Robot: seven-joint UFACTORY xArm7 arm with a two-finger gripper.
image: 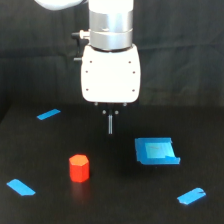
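Observation:
A red-orange block (79, 168) with a six-sided outline stands on the black table, left of centre and towards the front. My white gripper (110, 123) points straight down, behind the block and to its right, clear of it. Its narrow fingertips show only as a thin grey strip, so whether they are apart or together cannot be made out. No object is visible at the tips. To the right, a square outlined in blue tape (141, 154) has a paler blue middle with nothing standing on it.
Blue tape strips mark the table at the back left (48, 114), front left (20, 187) and front right (191, 196). A dark curtain (185, 60) hangs behind. Open black surface lies between the block and the square.

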